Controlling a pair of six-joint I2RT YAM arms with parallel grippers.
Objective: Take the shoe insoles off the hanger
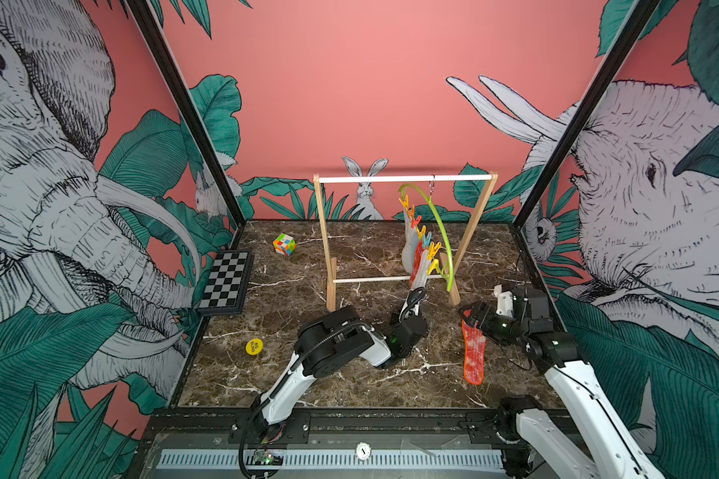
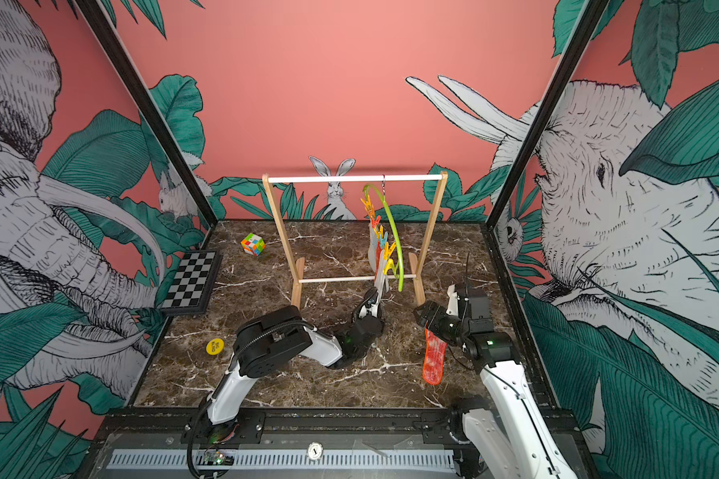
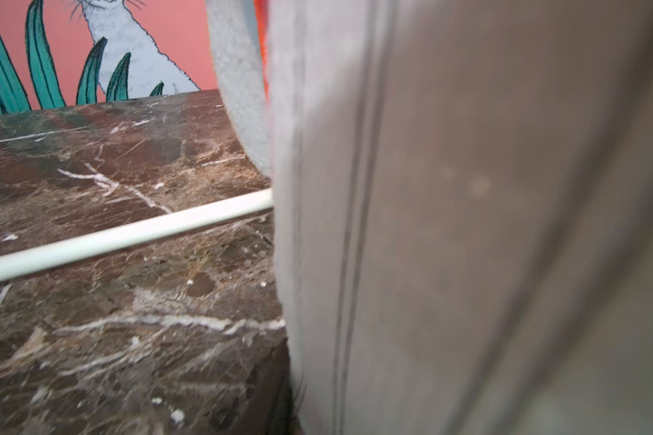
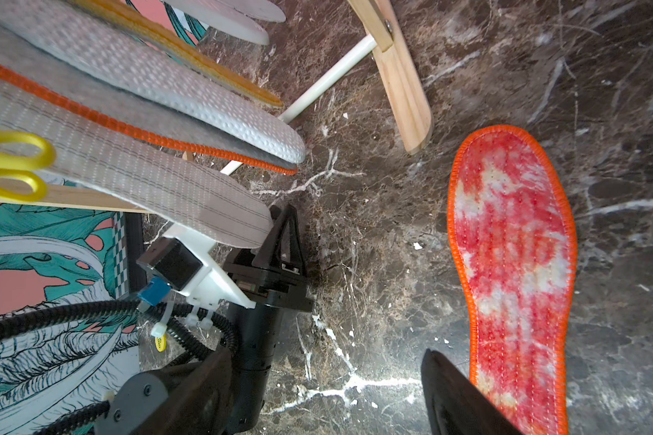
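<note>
Several insoles (image 2: pixel 374 243) hang from coloured clips on the green hanger (image 1: pixel 443 235) on the wooden rack. My left gripper is at the lower end of the nearest grey striped insole, which fills the right of the left wrist view; whether it grips it is unclear. My right gripper is open over the table to the right, empty. A red-and-white insole (image 4: pixel 515 268) with an orange edge lies on the table beside it.
The rack's wooden foot (image 4: pixel 402 101) and lower white bar (image 3: pixel 123 239) are close by. A chessboard (image 1: pixel 223 279), puzzle cube (image 1: pixel 283 244) and yellow disc (image 1: pixel 254 345) are on the left. The front middle of the table is mostly clear.
</note>
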